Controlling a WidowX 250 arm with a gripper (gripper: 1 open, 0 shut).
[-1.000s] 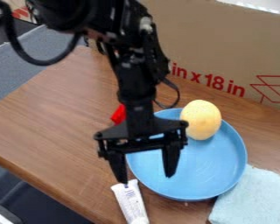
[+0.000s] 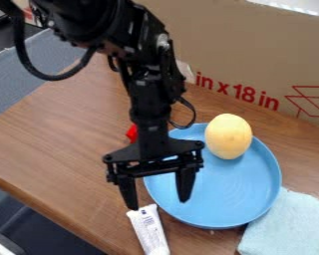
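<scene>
My black gripper [image 2: 159,187] hangs open over the left part of a blue plate [image 2: 242,194], its two fingers apart with nothing seen between them. A yellow oval object [image 2: 229,135] rests on the back of the plate. A white labelled packet [image 2: 148,231] lies below my left finger, near the front of the table. A red object [image 2: 131,132] is mostly hidden behind the arm.
A light cloth [image 2: 285,231] lies at the front right. A cardboard box [image 2: 242,50] stands along the back. The wooden table [image 2: 56,149] is clear on the left; its front-left edge drops to a dark area.
The arm and gripper have shifted slightly left. The gripper is still open, and the objects on the table appear unmoved.
</scene>
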